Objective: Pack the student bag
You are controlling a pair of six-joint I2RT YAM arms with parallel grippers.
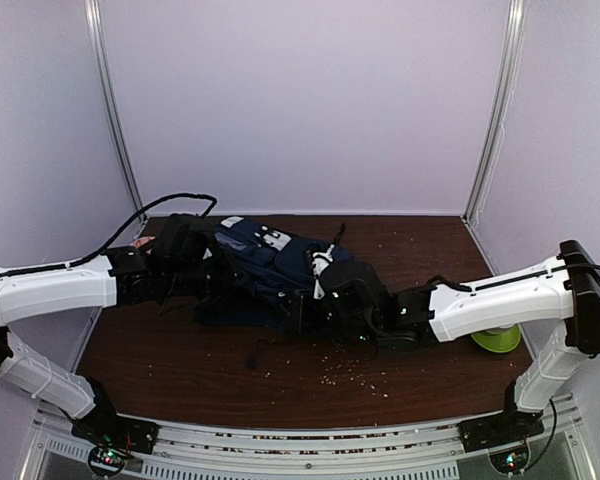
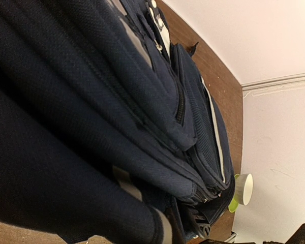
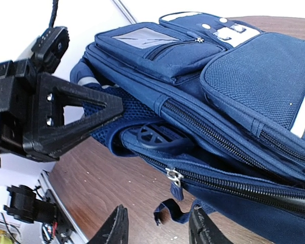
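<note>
The navy student bag (image 1: 270, 255) lies on its back panel on the table, its main zipper (image 3: 218, 183) apart along the near side. A metal zipper pull (image 3: 174, 176) with a cloth tab hangs from it. My right gripper is open just below that tab, with a loose dark strap end (image 3: 165, 207) showing behind the gap. My left gripper is shut against the mesh side at the bag's left end; whether cloth is pinched in it is hidden. Its fingers cannot be seen in the left wrist view, where bag fabric (image 2: 91, 117) fills much of the picture.
A white cup (image 2: 243, 189) on a green plate (image 1: 497, 341) stands at the right edge of the table, partly behind my right arm. Small crumbs (image 1: 348, 372) are scattered in front of the bag. The front of the table is otherwise bare.
</note>
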